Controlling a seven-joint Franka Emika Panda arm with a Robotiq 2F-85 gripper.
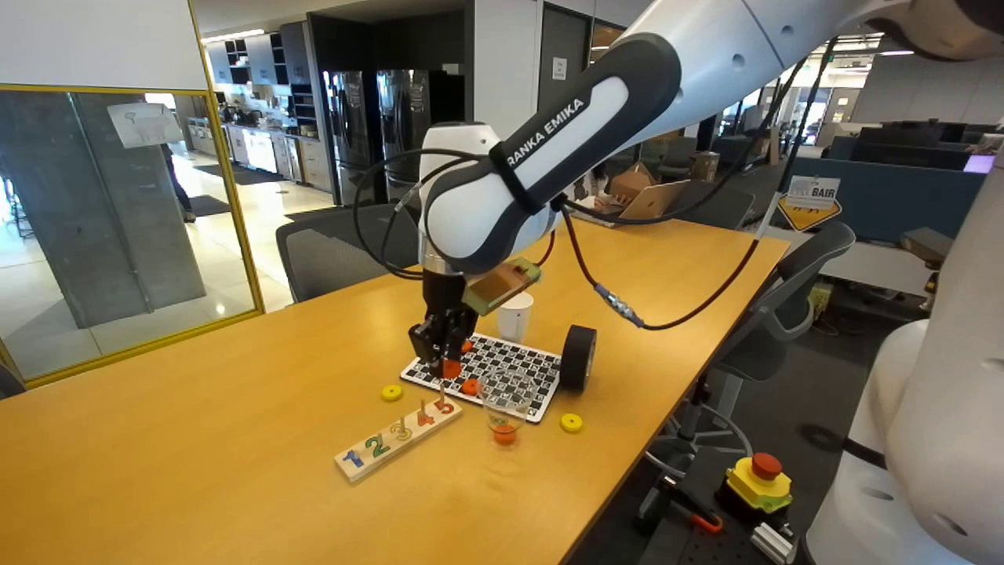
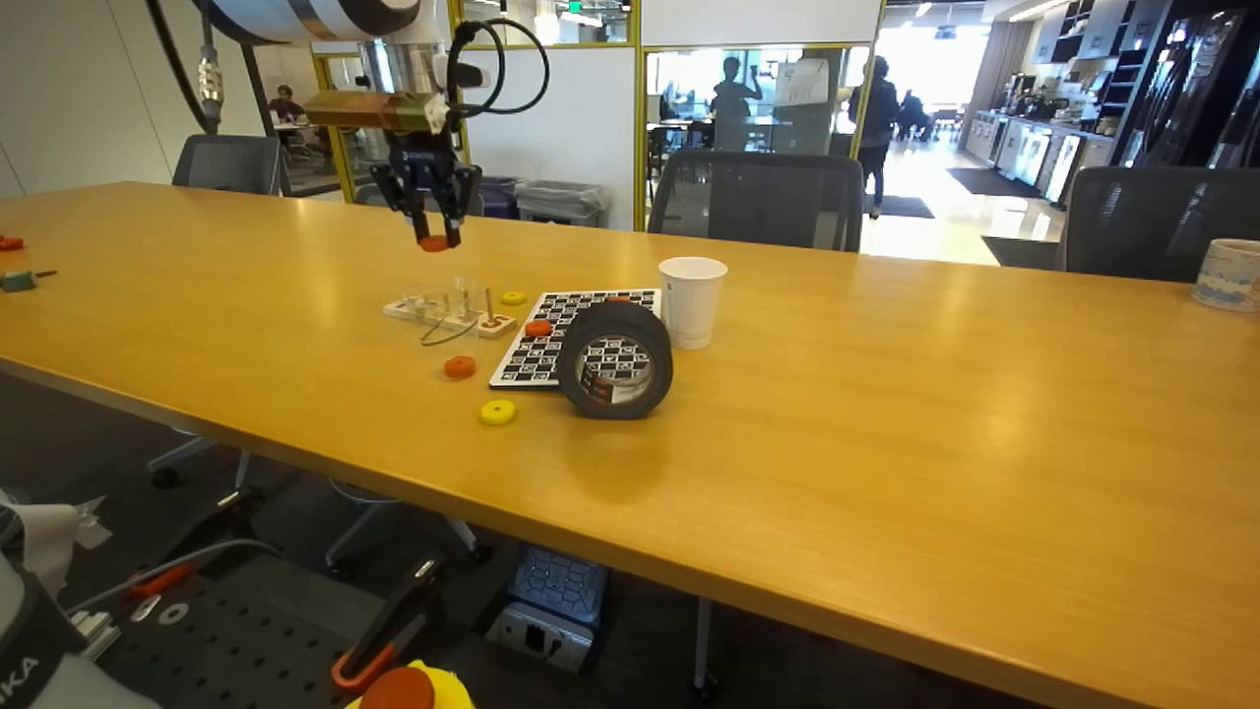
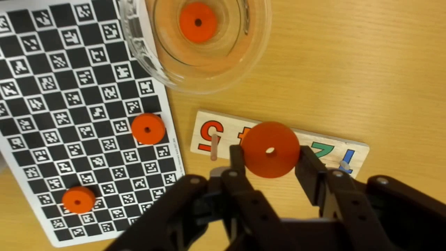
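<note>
An orange-red disc with a centre hole (image 3: 270, 161) is held between the fingers of my gripper, which is shut on it. In the wrist view it covers part of the wooden number board (image 3: 349, 146), hiding the 3 and some of the 4. Exterior view 2 has my gripper (image 2: 437, 232) in the air, the disc (image 2: 433, 243) at its fingertips, clear of the table. Pegs stand up from the board, and those that show carry no disc. A clear cup (image 3: 251, 54) is beside the board; another orange disc (image 3: 198, 22) shows through it.
Two orange discs (image 3: 148, 129) lie on the black-and-white checkered board (image 3: 169, 113). Yellow discs (image 1: 391, 392) rest on the table. A white paper cup (image 1: 514, 318) and a black tape roll (image 1: 578, 358) stand by the checkered board. The table's left part is clear.
</note>
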